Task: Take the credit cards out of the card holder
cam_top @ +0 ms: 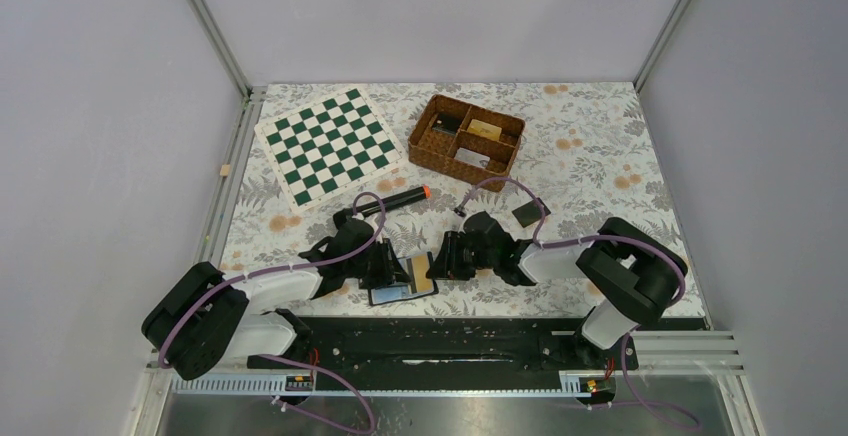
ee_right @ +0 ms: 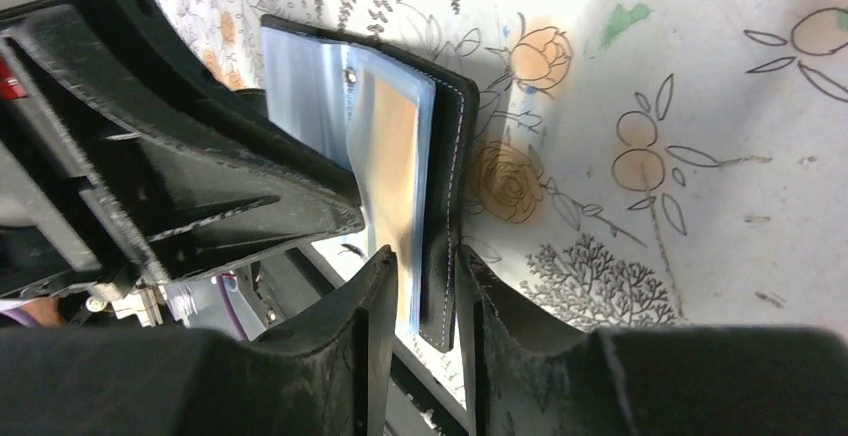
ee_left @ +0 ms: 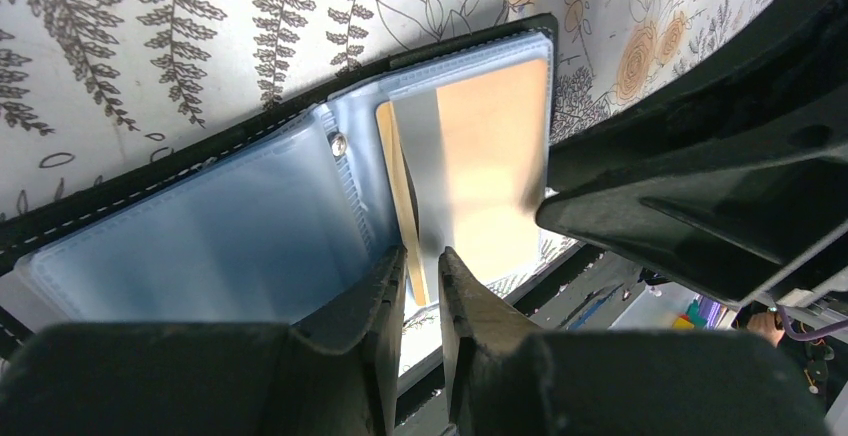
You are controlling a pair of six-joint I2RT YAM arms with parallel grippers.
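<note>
The card holder (cam_top: 390, 297) lies spread open on the table near its front edge, black outside with blue-lined clear pockets. Its right pocket holds a beige card (ee_left: 490, 146) with a grey stripe, and the card's left edge bows up at the pocket's mouth. My left gripper is partly open, a fingertip on either side of that raised edge. At the holder's right end, my right gripper is also partly open and straddles the black border (ee_right: 450, 186). I cannot tell whether either one grips anything.
A wicker basket (cam_top: 430, 160) with small items stands at the back. The checkered board (cam_top: 335, 146), a black tube (cam_top: 400, 199) and a small dark card-like piece (cam_top: 530, 212) lie behind the arms. Open table lies to the right.
</note>
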